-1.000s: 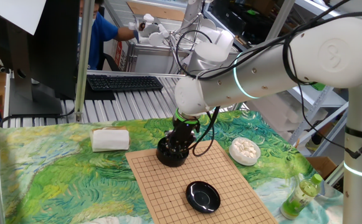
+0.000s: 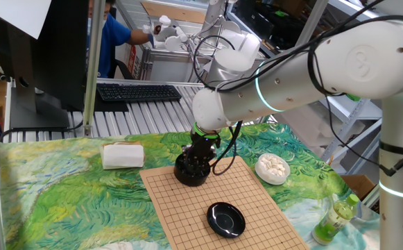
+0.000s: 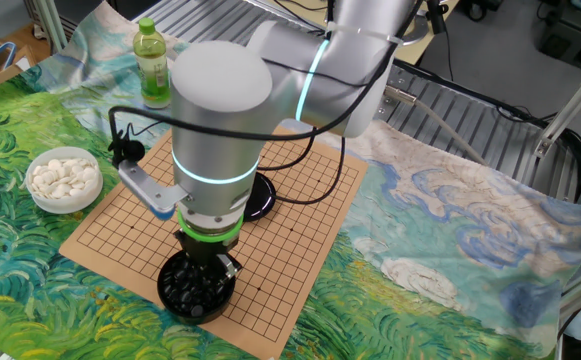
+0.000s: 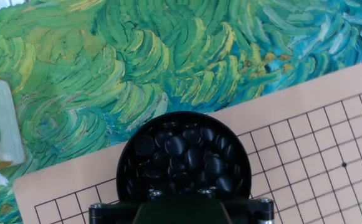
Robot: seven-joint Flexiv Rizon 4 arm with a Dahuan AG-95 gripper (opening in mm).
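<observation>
A round black bowl (image 4: 122, 165) full of glossy black stones (image 4: 175, 146) stands on a wooden grid board (image 2: 243, 198), near the middle of one edge. Directly over this bowl, my black gripper (image 3: 215, 275) points down, its lower end at the opening. The wrist view shows only its upper parts along the bottom edge. Its fingertips are hidden, so neither the fingers' gap nor any stone between them can be made out. A shallow black dish (image 2: 226, 219), perhaps the bowl's lid, lies on the board. No loose stones show on the visible grid.
A bowl of white stones (image 3: 65, 180) sits beside the board on the painted cloth (image 3: 470, 260). A green-capped bottle (image 2: 336, 219) stands farther off. Beyond the board's other side is a white packet (image 2: 123, 156). Cables loop beside the wrist.
The arm has shifted slightly, with its wrist a little farther left in the exterior view. My gripper stays over the black-stone bowl; bowl, dish and board have not moved.
</observation>
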